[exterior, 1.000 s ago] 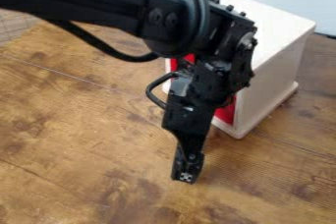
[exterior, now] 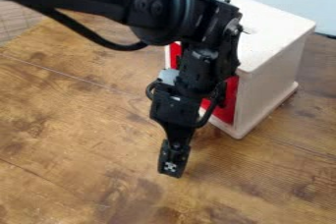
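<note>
My black gripper (exterior: pixel 174 159) points down just above the wooden floor (exterior: pixel 79 149), left of and in front of a white box (exterior: pixel 269 66) with a red front panel (exterior: pixel 229 100). The arm hangs over the box and hides much of its red side. The fingertips overlap in this view, so their opening and anything between them cannot be made out.
The wooden surface is clear to the left and in the foreground. The white box stands at the back right, with a pale wall behind it. A light tiled patch shows at the top left edge.
My arm and gripper have shifted left and slightly up in the view, uncovering more of the white box and its red panel.
</note>
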